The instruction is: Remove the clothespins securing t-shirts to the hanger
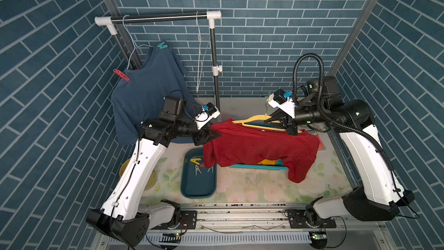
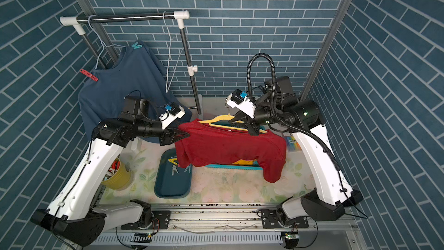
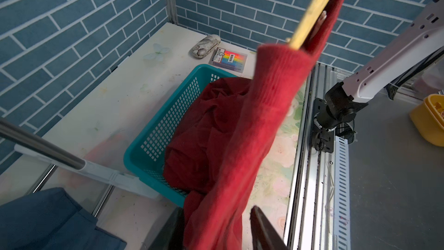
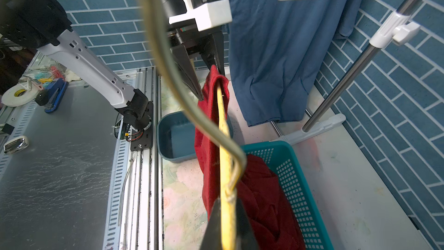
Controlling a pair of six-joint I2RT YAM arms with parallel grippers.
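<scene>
A red t-shirt [image 1: 259, 150] hangs on a yellow hanger [image 4: 224, 157]. My right gripper is shut on the hanger's middle, below its hook. At the shirt's left end my left gripper is part open, its fingers either side of the red cloth. A blue shirt [image 1: 148, 88] hangs on a white hanger from the rail, with a red clothespin [image 1: 121, 75] and a teal clothespin [image 1: 161, 45] on it.
A dark tray [image 1: 198, 187] with several clothespins lies below the left gripper. A teal basket [image 4: 300, 194] with red cloth is under the hanger. A yellow bucket [image 2: 118, 178] stands at the left.
</scene>
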